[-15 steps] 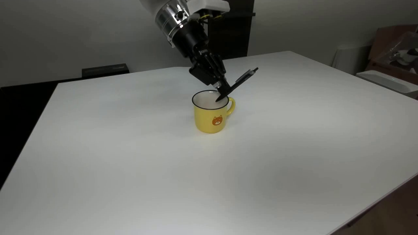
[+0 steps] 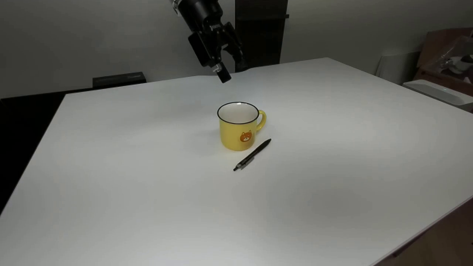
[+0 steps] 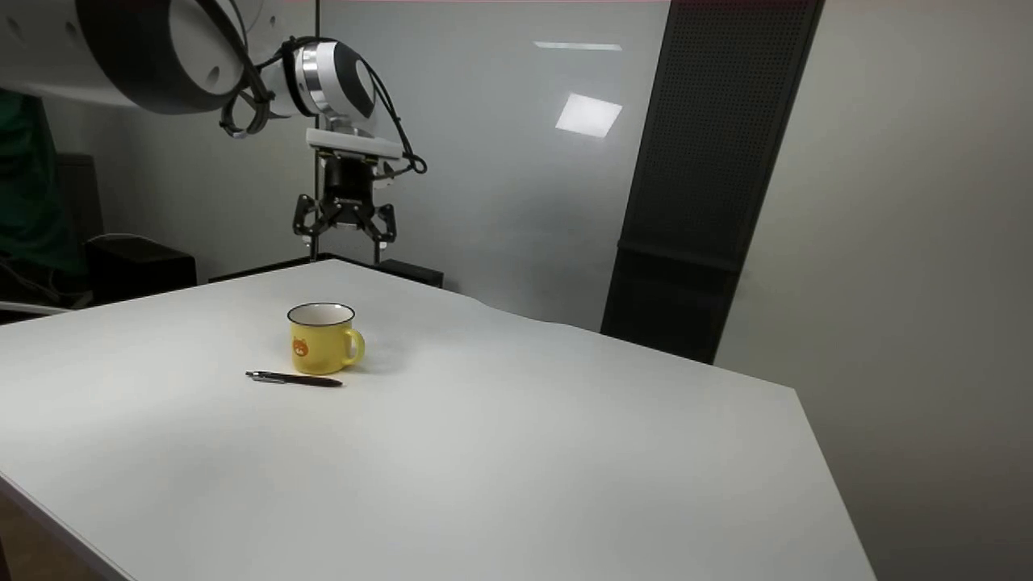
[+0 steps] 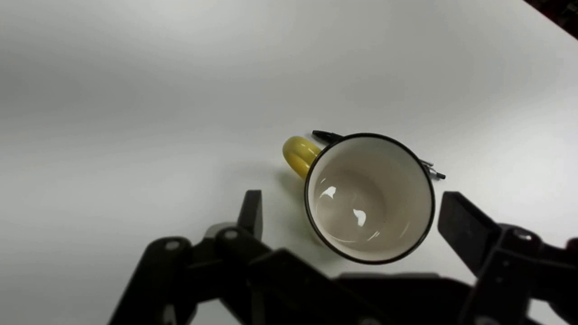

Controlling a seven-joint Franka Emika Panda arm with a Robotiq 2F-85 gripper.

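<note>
A yellow mug (image 2: 231, 135) with a dark rim and a bear face stands upright on the white table. The wrist view looks straight into the mug (image 4: 360, 211), and its white inside is empty. Beside it on the table lies a black pen (image 2: 253, 153), outside the mug; from above, the mug hides the middle of the pen (image 4: 327, 136). My gripper (image 3: 344, 253) hangs in the air above and behind the mug, its fingers spread wide with nothing between them. In exterior view 1 the gripper (image 2: 231, 71) is well clear of the mug.
The white table (image 3: 581, 465) is bare around the mug and pen, with wide free room. A dark box (image 2: 118, 80) stands behind the table's far edge. At the right in exterior view 1, a white tray (image 2: 439, 92) sits by the edge.
One second ago the pen was in the gripper, tilted over the mug's rim. Now it lies on the table in front of the mug; the gripper has opened and risen away. The mug stands unmoved.
</note>
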